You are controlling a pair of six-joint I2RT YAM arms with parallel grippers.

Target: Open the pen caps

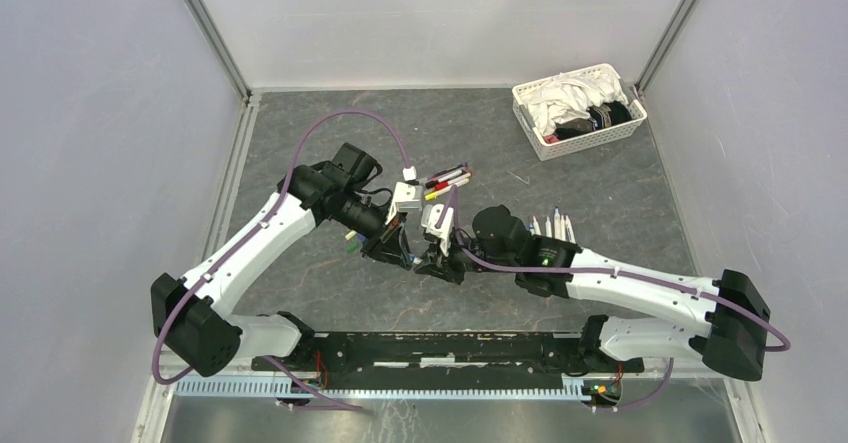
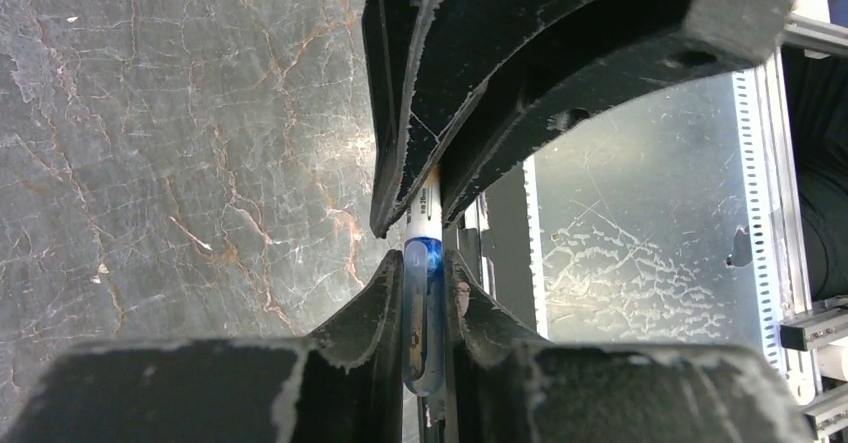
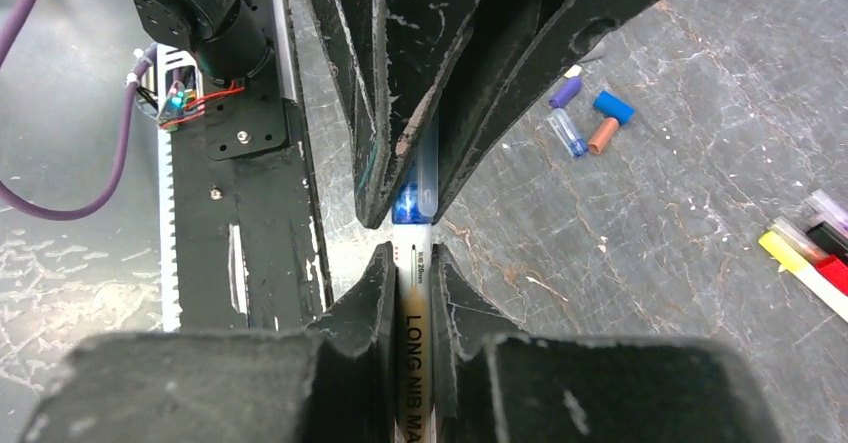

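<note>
My left gripper is shut on the clear cap [image 2: 424, 313] of a marker, whose blue part shows at the cap's mouth. In the right wrist view, my right gripper has both fingers against the white marker barrel [image 3: 412, 313], with lettering along it. Cap and barrel lie in one line, end to end; the wrist views cannot tell whether they are still joined. From above, the two grippers meet near the table's middle and cover most of the marker.
Several loose caps, among them a blue cap [image 3: 614, 107] and an orange cap [image 3: 603, 135], lie on the table. Colored markers [image 1: 447, 182] lie behind the grippers. White markers [image 1: 554, 227] are beside the right arm. A white basket [image 1: 583, 145] with cloth stands at the back right.
</note>
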